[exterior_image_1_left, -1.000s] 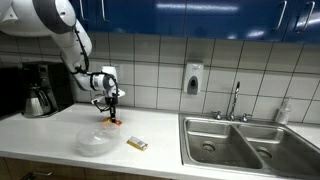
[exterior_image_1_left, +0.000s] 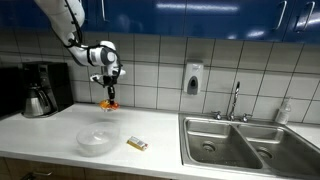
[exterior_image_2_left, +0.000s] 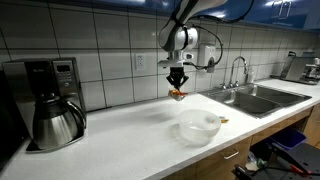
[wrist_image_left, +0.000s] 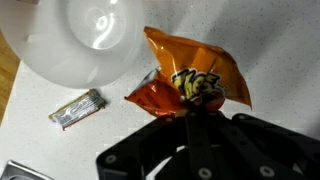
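Observation:
An orange wrapper packet with yellow-and-black print (wrist_image_left: 190, 62) hangs from my gripper (exterior_image_1_left: 108, 96), whose fingers are shut on it. In the wrist view the packet spreads out past the fingertips and hides part of them. Exterior view 2 has the packet (exterior_image_2_left: 178, 95) above the counter, behind the bowl. A translucent white bowl (exterior_image_1_left: 98, 140) stands on the counter, nearer the front edge than the packet; the wrist view puts this bowl (wrist_image_left: 85, 70) at upper left, beside the packet. No contents show in it.
A small wrapped bar (wrist_image_left: 78, 109) lies on the counter right of the bowl in exterior view 1. The double sink (exterior_image_1_left: 235, 145) is farther right. A coffee maker with a steel carafe (exterior_image_2_left: 58, 122) stands at the left end. Counter between carafe and bowl is clear.
The gripper has risen and shifted slightly left in exterior view 1. The orange packet, earlier down at the counter, has come up with it. Bowl and bar have stayed put.

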